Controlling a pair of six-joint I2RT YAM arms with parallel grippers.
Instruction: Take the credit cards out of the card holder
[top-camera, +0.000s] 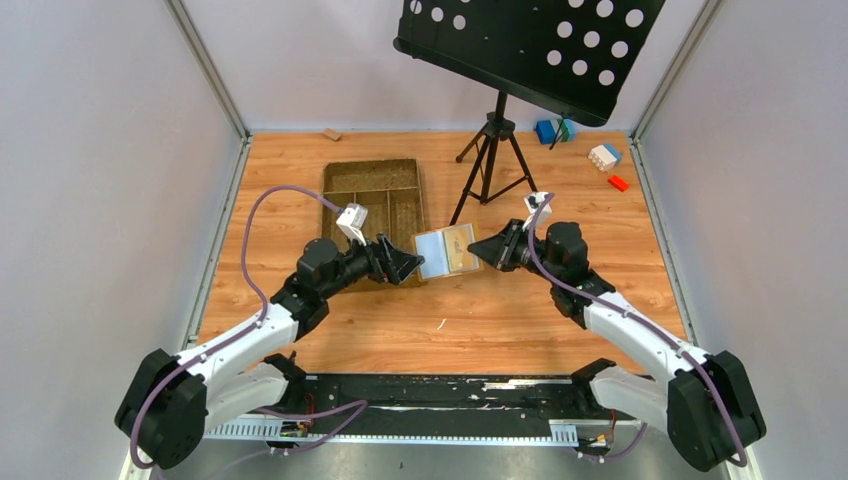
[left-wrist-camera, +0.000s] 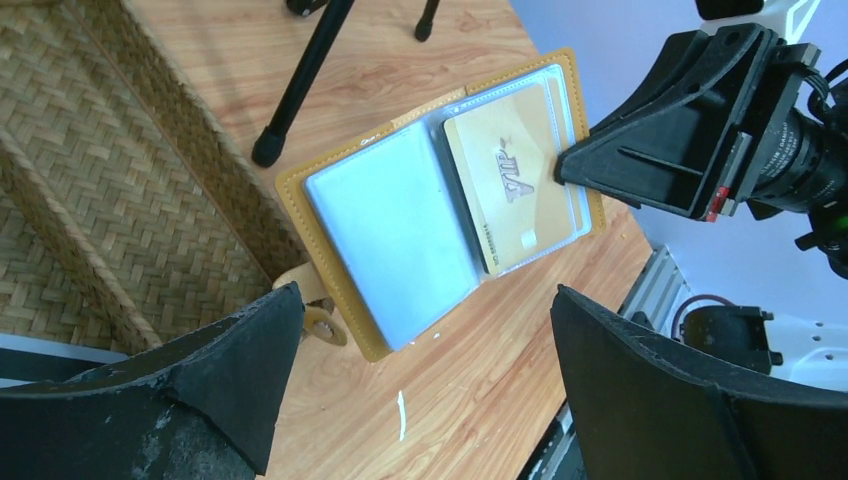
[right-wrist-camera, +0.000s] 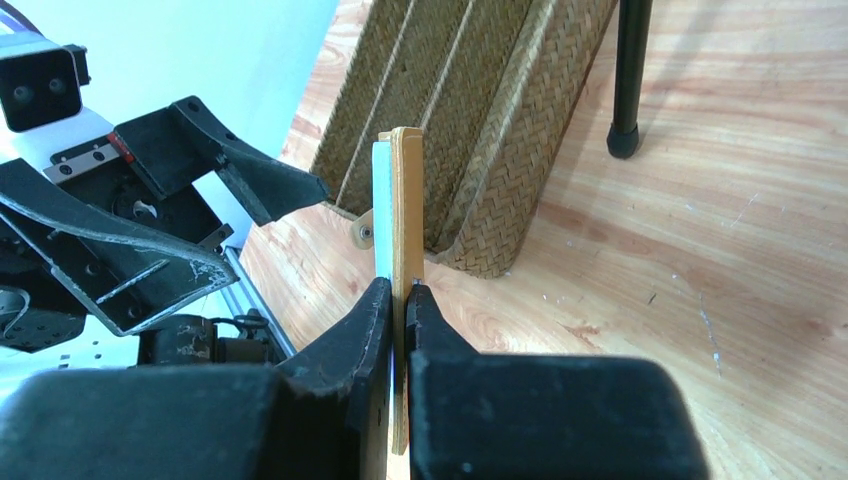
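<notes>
The card holder (left-wrist-camera: 335, 255) is spread open, with tan stitched edges and pale blue inner panels. A beige card (left-wrist-camera: 510, 170) lies in its half nearer my right hand. My right gripper is shut on that end of the holder, which appears edge-on in the right wrist view. My left gripper stands open, its fingers either side of the holder's free end in its own wrist view; from above, its tips are close to that end. Nothing is held in it.
A woven tray (top-camera: 405, 225) with compartments stands beneath and behind my left hand. The legs of a black stand (top-camera: 490, 165) rise behind the holder. Coloured blocks (top-camera: 604, 156) sit at the back right. The front of the table is clear.
</notes>
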